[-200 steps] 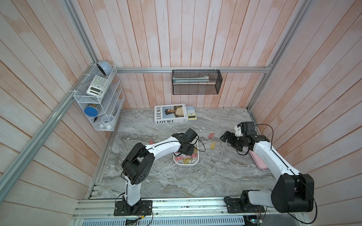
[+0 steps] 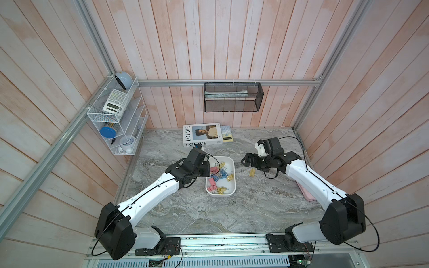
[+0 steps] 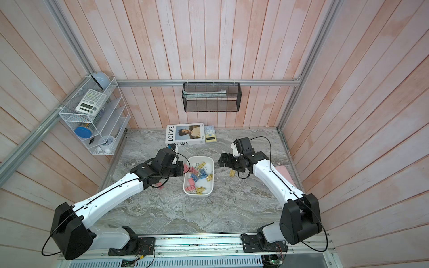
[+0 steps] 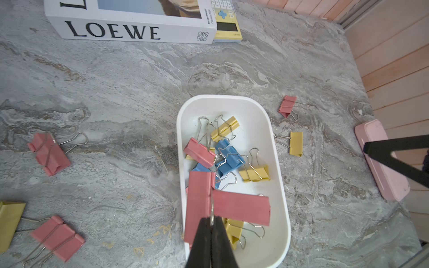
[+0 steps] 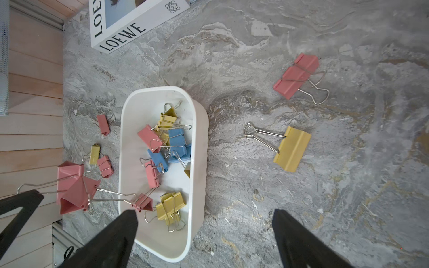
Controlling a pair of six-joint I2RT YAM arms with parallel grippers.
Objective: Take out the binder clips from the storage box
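Observation:
My left gripper is shut on the wire handle of a pink binder clip (image 4: 239, 206), lifted at the white storage box's left side; a second pink piece (image 4: 198, 196) hangs beside it. The box (image 5: 200, 147) holds several pink, blue (image 4: 227, 156) and yellow clips. My right gripper stands open, right of the box, above the table. Loose on the table lie a yellow clip (image 5: 291, 149), a pink clip (image 5: 295, 76) and several others at the left (image 4: 49, 154).
A LOEWE book box (image 2: 202, 134) and a yellow calculator (image 2: 227, 134) lie at the back. A pink case (image 4: 382, 165) is at the right. A wire shelf (image 2: 117, 116) is on the left wall; free table lies in front.
My left arm has risen out of the box and moved left, with pink clip material now held aloft. The right gripper has moved left and up toward the box.

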